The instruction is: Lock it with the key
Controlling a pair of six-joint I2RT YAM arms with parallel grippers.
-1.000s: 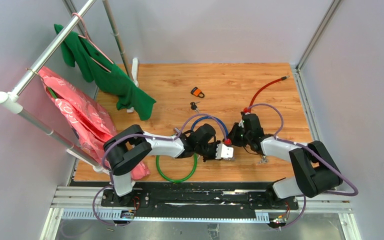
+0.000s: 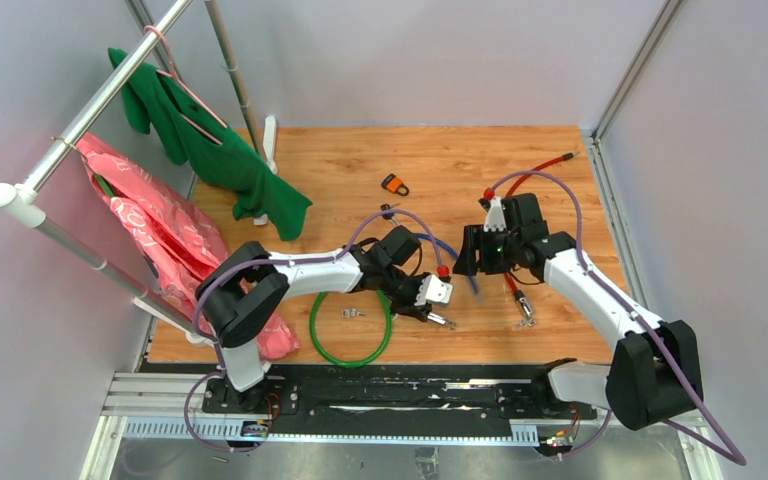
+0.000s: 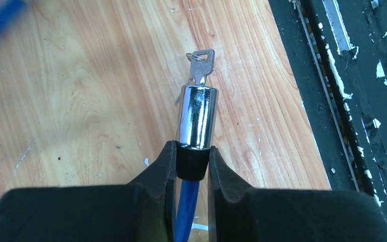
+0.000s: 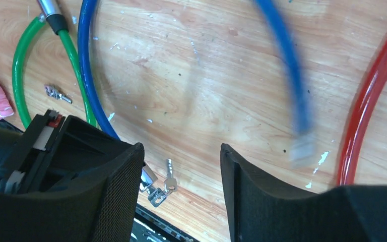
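My left gripper is shut on the black collar of the blue cable lock's chrome cylinder [image 3: 195, 113]. A key [image 3: 201, 64] on a ring sits at that cylinder's end. My right gripper is open, above bare wood, with nothing between its fingers; it is raised to the right of the left one in the top view. The free part of the blue cable [image 4: 282, 50] shows blurred in the right wrist view.
A red cable lock [image 4: 368, 96] lies at the right, a green one [image 2: 325, 345] at the left. An orange padlock [image 2: 396, 185] is at the back, near bare wood. A clothes rack with garments [image 2: 215, 170] fills the left side.
My right gripper has moved back and to the right, away from the left gripper. The left gripper has shifted slightly, keeping near the front of the table.
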